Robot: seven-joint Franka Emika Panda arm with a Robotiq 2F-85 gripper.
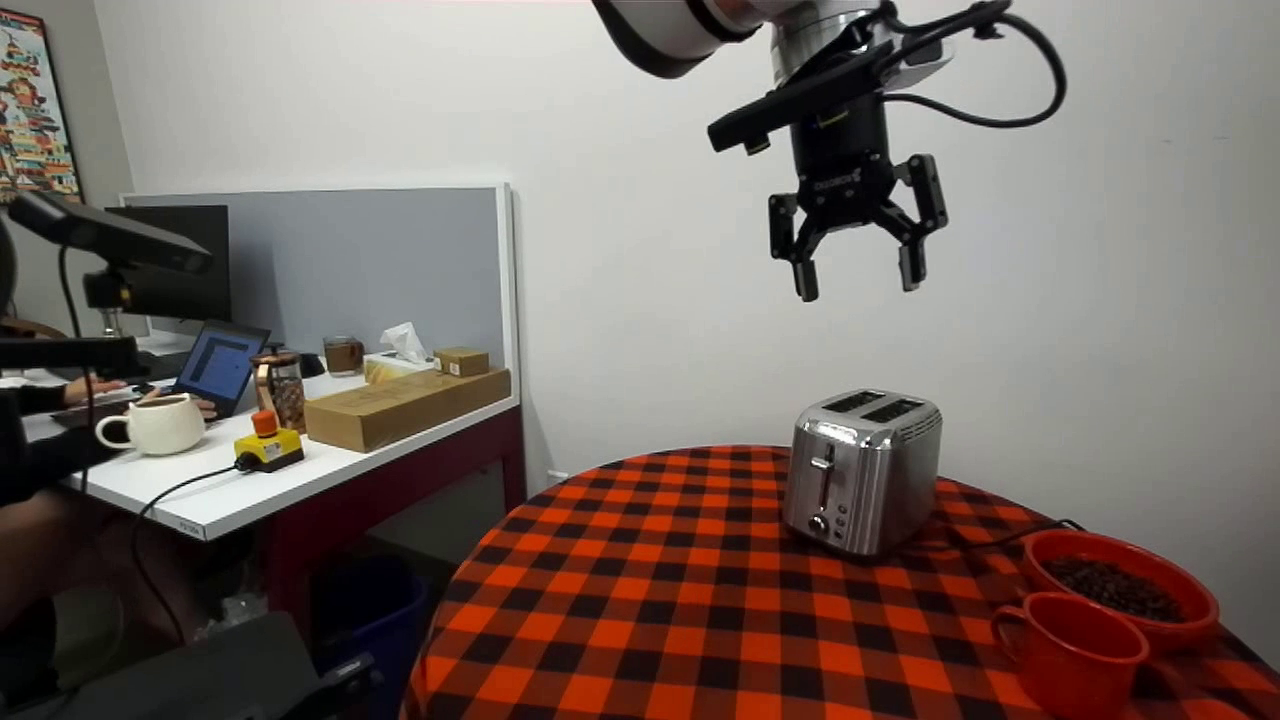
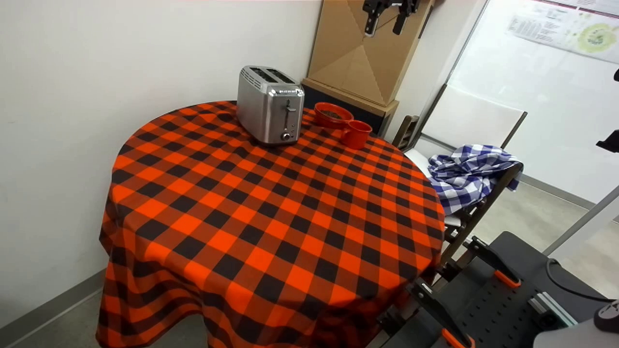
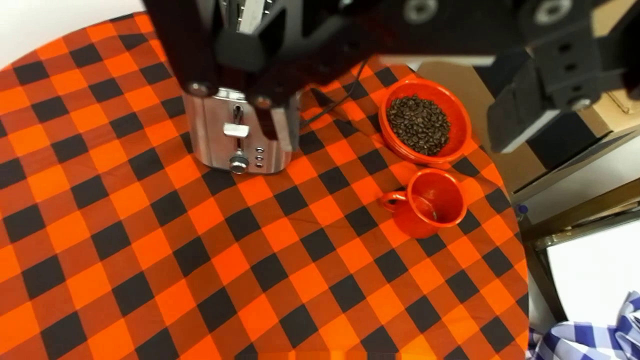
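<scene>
My gripper (image 1: 859,288) hangs high above the table, open, its fingers wide apart with nothing between them. In exterior view 2 the gripper (image 2: 385,29) shows at the top edge. A silver two-slot toaster (image 1: 861,474) stands upright near the wall; in the wrist view my gripper's linkage covers part of that toaster (image 3: 207,132). A red mug (image 3: 433,207) sits upright, its inside looking empty apart from a small mark or glint. Behind it is a red bowl (image 3: 462,120) with dark coffee beans (image 3: 420,124) in it.
A red-and-black checked cloth (image 2: 243,220) covers the round table, whose front and left are clear. The toaster's cord (image 1: 1020,534) runs toward the bowl. A cardboard box (image 2: 360,69) stands behind the table. A chair holds a blue-checked cloth (image 2: 476,174).
</scene>
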